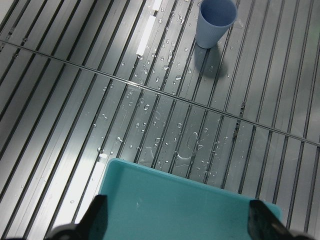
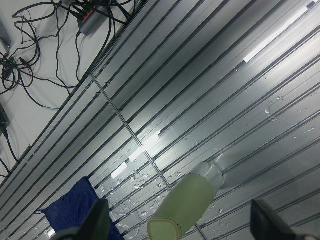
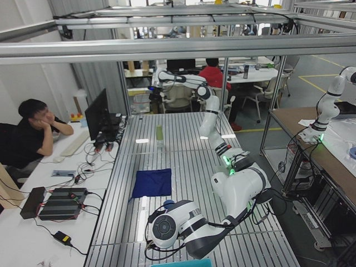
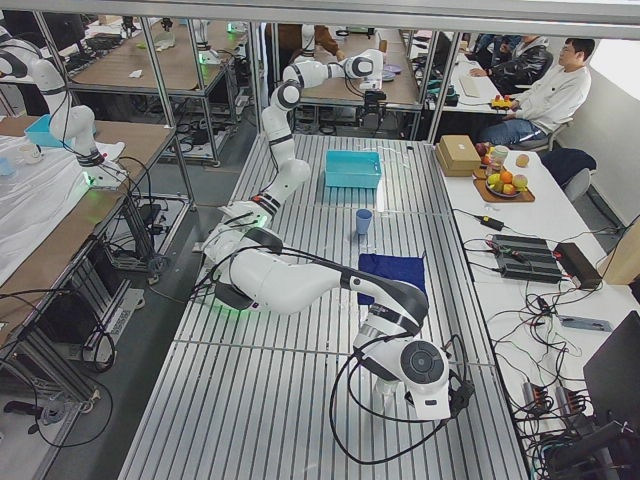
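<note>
My left gripper is open above a teal tray [image 1: 185, 195], seen below its fingertips in the left wrist view; a blue ribbed cup [image 1: 214, 25] stands beyond it. My right gripper is open over the table, with a light-green bottle-like container [image 2: 187, 200] below it and a dark blue cloth [image 2: 75, 210] to the side. In the camera right view the tray [image 4: 352, 172], cup [image 4: 363, 222] and cloth [image 4: 392, 270] line the table.
The slatted metal table [image 4: 250, 400] has water drops and open space. A desk [image 3: 72, 233] with cables, boxes and a monitor [image 3: 99, 114] adjoins it, where a person sits. Aluminium frame bars run overhead.
</note>
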